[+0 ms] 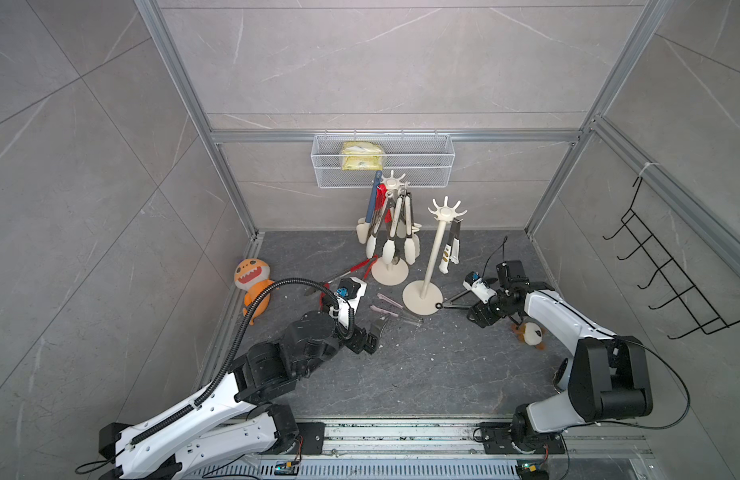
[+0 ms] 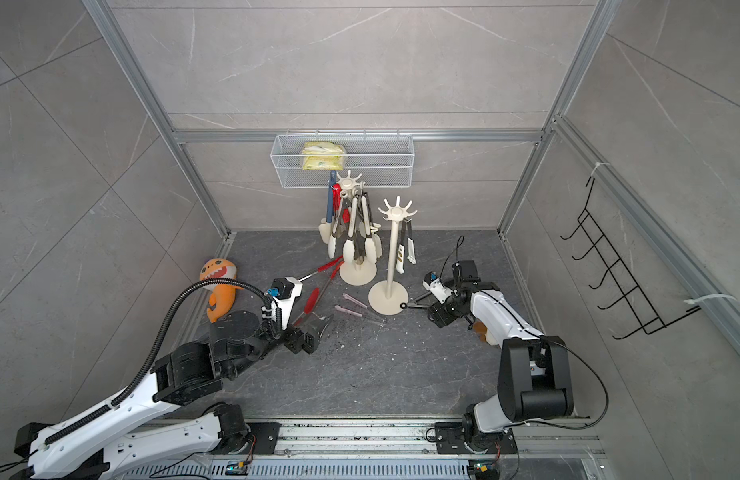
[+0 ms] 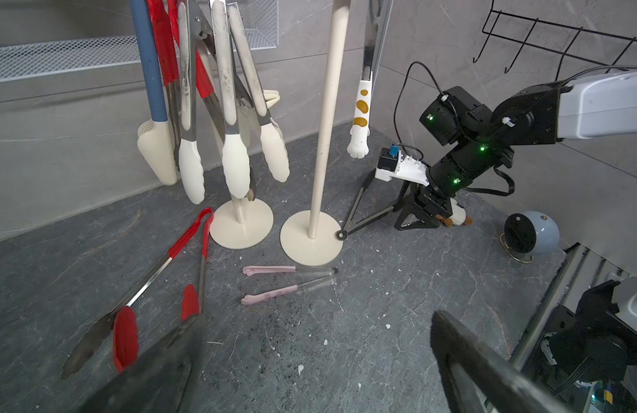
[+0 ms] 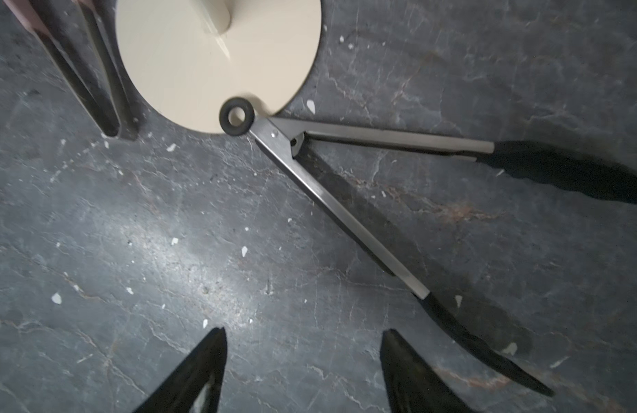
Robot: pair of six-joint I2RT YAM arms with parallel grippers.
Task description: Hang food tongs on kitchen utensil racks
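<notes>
Black-tipped metal tongs [image 4: 332,203] lie spread on the floor in the right wrist view, their ring end over the base of the right cream rack [image 4: 160,69]. My right gripper is open above the floor on the near side of these tongs, nothing between its fingers. Pink-handled tongs [image 3: 270,296] and red tongs [image 3: 125,337] lie on the floor in the left wrist view. White-tipped tongs [image 3: 234,165] hang from the left rack; cat-paw tongs [image 3: 360,117] hang at the right rack. My left gripper stands open and empty, low at the left.
A wire basket [image 1: 434,152] with a yellow packet hangs on the back wall. A black hook rack [image 1: 654,248] is on the right wall. An orange toy [image 1: 258,292] sits at the left, and a small toy [image 1: 531,333] near the right arm. The front middle floor is clear.
</notes>
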